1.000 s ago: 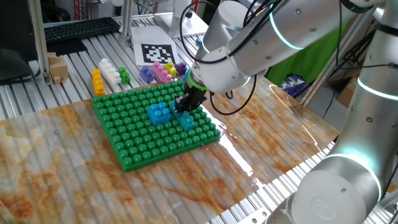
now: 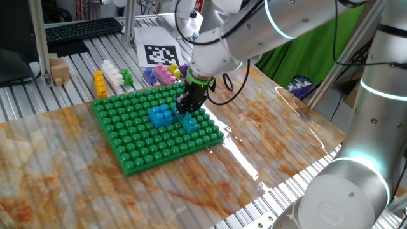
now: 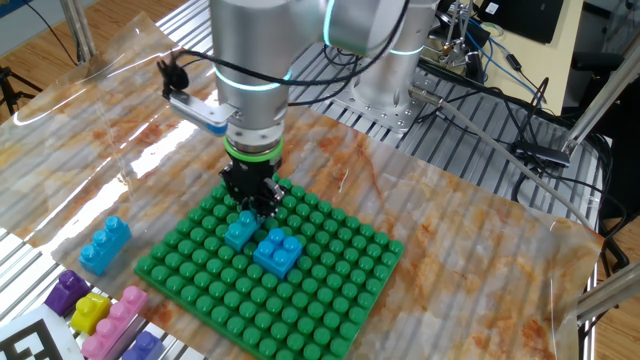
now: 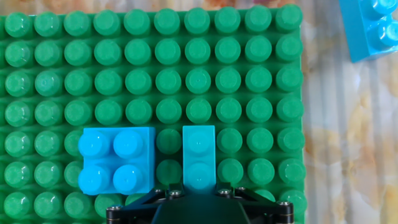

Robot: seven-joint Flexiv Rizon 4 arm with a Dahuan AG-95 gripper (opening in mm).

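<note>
A green studded baseplate (image 2: pixel 130 156) lies on the table. Two blue bricks sit on it: a square two-by-two brick (image 4: pixel 118 160) and, one stud column away, a narrow brick (image 4: pixel 199 149) roughly parallel to its side. My gripper is low over the narrow brick and covers its near end in the wrist view. In exterior view 2 the dark gripper (image 3: pixel 255 200) stands right behind that brick's visible studs. Its fingertips are hidden, so whether they grip the brick or merely touch it does not show.
Off the plate's edge lies a loose blue three-stud brick (image 3: pixel 104 245). Purple (image 3: pixel 66 292), yellow (image 3: pixel 90 312) and pink (image 3: pixel 116 322) bricks stand near it. Orange (image 2: pixel 100 84) and white (image 2: pixel 112 73) bricks are beyond the plate. The tabletop (image 2: pixel 63 172) left of the plate is clear.
The wrist has swung left and become more upright, while the gripper stays at the narrow brick. Plate and bricks have shifted very slightly left in exterior view 1.
</note>
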